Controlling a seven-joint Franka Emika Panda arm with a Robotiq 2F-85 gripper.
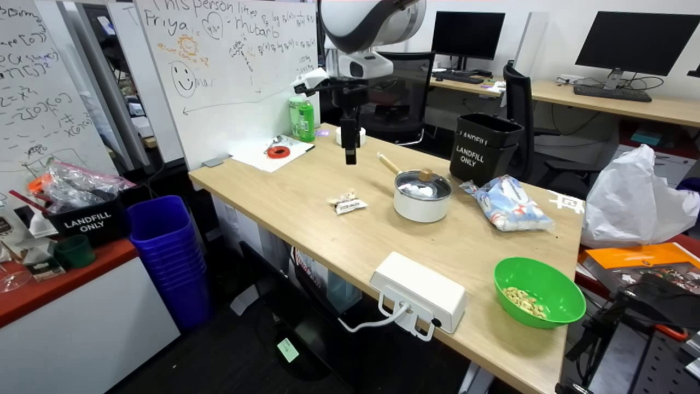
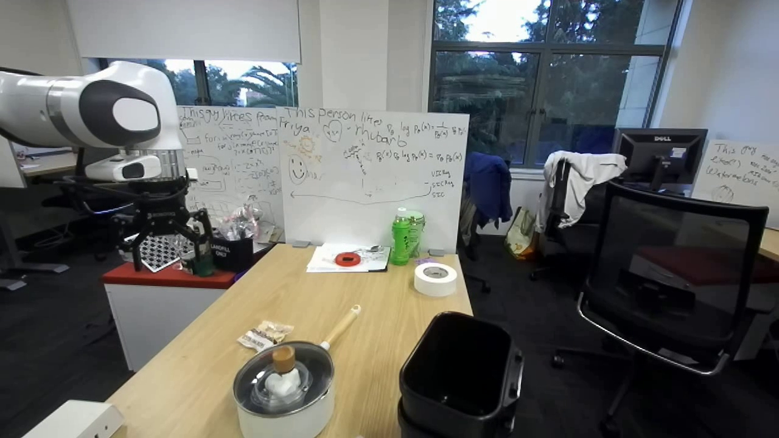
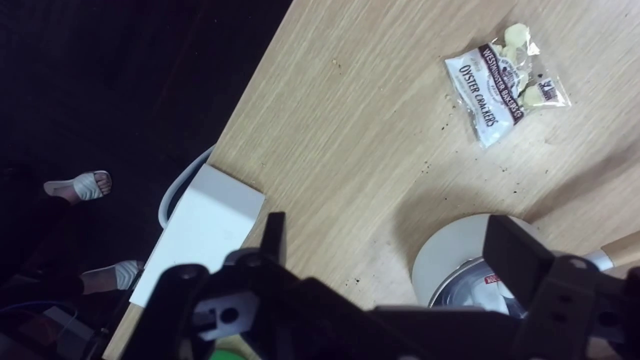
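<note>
My gripper (image 2: pixel 168 252) hangs above the table in exterior view 2, open. In the wrist view its two fingers (image 3: pixel 275 234) stand wide apart with tabletop and part of the white pot between them. A white pot (image 1: pixel 420 207) with a glass lid (image 1: pixel 426 180) and wooden knob sits on the table; white pieces show through the glass. A small bag of oyster crackers (image 3: pixel 486 93) lies beside the pot, well below the gripper. Toward the near end stands a green bowl (image 1: pixel 548 289) with pale crackers in it. A blue-and-white bag (image 1: pixel 513 204) lies right of the pot.
A white box (image 1: pixel 423 289) with a cable sits at the table's edge. Black bins (image 1: pixel 485 148) stand behind the pot. At the far end are a tape roll (image 2: pixel 436 280), green bottle (image 2: pixel 400 239) and papers with a red ring (image 2: pixel 347 259). The table's middle is largely taken up by the pot and bags.
</note>
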